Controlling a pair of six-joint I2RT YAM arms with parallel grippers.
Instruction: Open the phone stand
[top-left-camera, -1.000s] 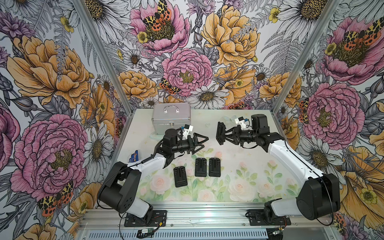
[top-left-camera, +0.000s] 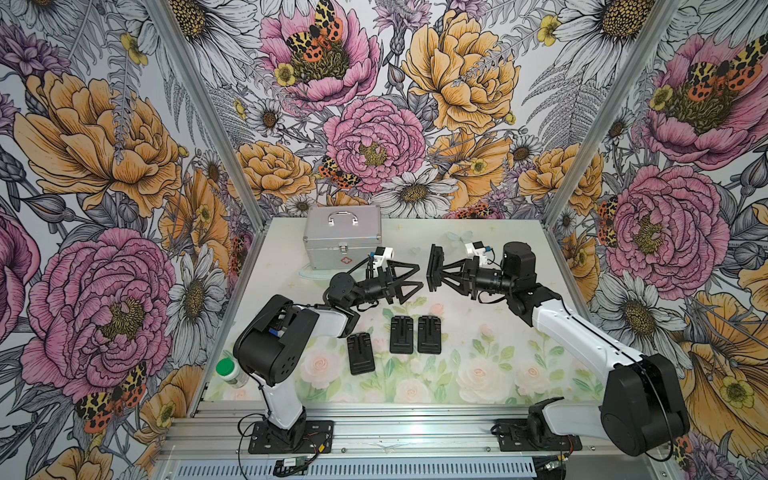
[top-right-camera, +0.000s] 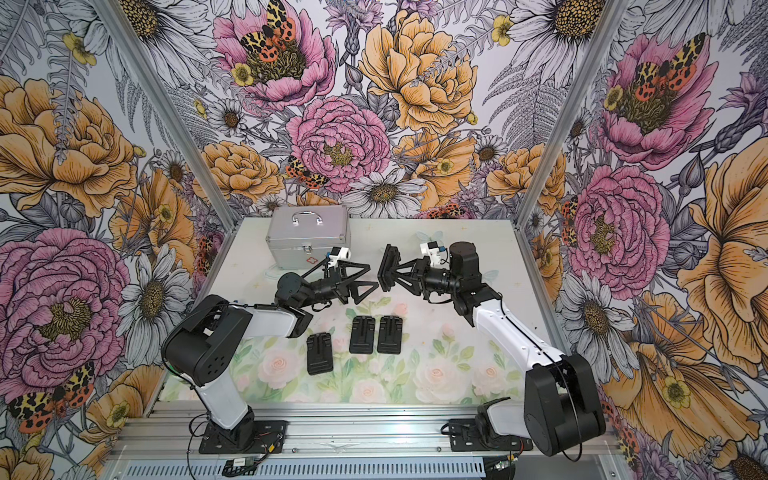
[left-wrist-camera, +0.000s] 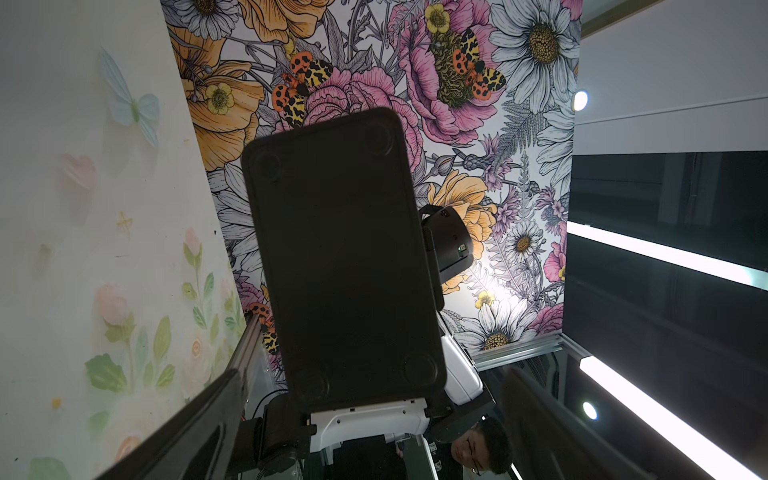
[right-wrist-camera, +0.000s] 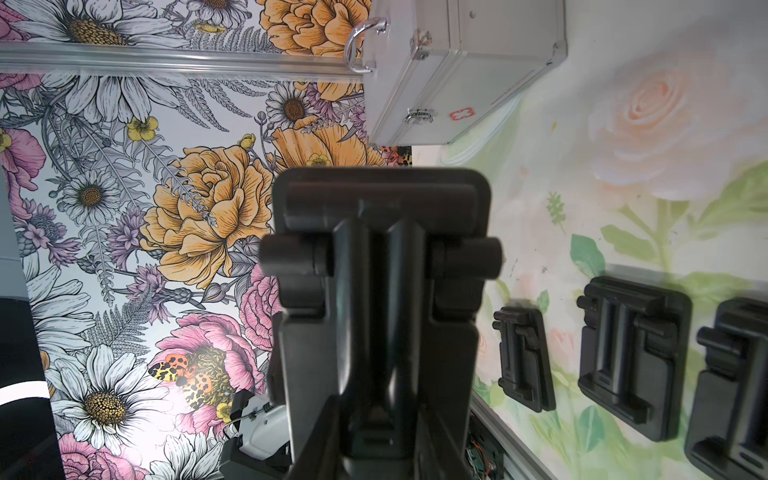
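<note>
A black folded phone stand (top-left-camera: 434, 268) is held up above the back middle of the table, its plate upright. My right gripper (top-left-camera: 445, 277) is shut on this stand from the hinge side; in the right wrist view, its fingers meet the lower part of the ribbed stem (right-wrist-camera: 376, 320). Opposite, my left gripper (top-left-camera: 419, 277) stands open with nothing between its fingers, a short gap from the stand. The left wrist view shows the stand's flat plate (left-wrist-camera: 344, 264) face on, between and beyond the two blurred fingers. The hinge side is hidden there.
Several more black stands, including one at the left (top-left-camera: 361, 353) and one at the right (top-left-camera: 429, 334), lie folded on the table in front. A silver case (top-left-camera: 344, 238) stands behind the left arm. A green-capped bottle (top-left-camera: 227, 369) is at the left edge. The right front is otherwise clear.
My left arm has changed pose, its wrist turning while its open gripper shifts slightly right. The right gripper has carried the stand left, narrowing the gap. A blue item at the left is now hidden.
</note>
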